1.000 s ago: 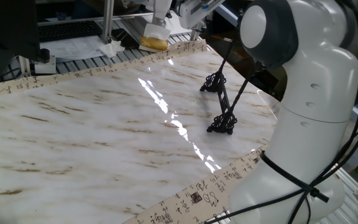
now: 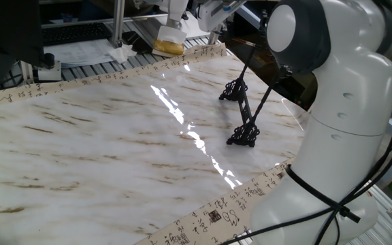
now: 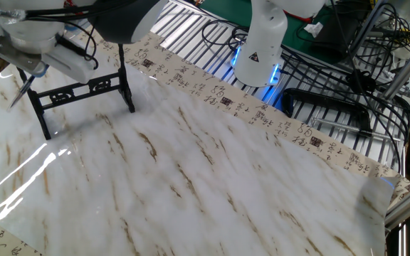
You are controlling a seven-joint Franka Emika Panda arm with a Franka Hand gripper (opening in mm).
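A black openwork rack with two upright posts and ornate feet stands on the marbled sheet. In exterior view 2 the same rack is at the upper left, its top covered by my arm. My gripper is partly seen there, above and beside the rack's left post. A thin, dark pointed piece slants down from it; whether it is a finger or something held is unclear. My arm fills the right of exterior view 1, where the fingers cannot be made out.
The marbled sheet is bare apart from the rack. A border with writing runs along its edges. Beyond the far edge are a keyboard and a yellow-and-white item. A white robot base with blue lights and loose black cables lie outside the sheet.
The upper part of my arm has shifted very slightly to the right in exterior view 1. The rack has stayed in place.
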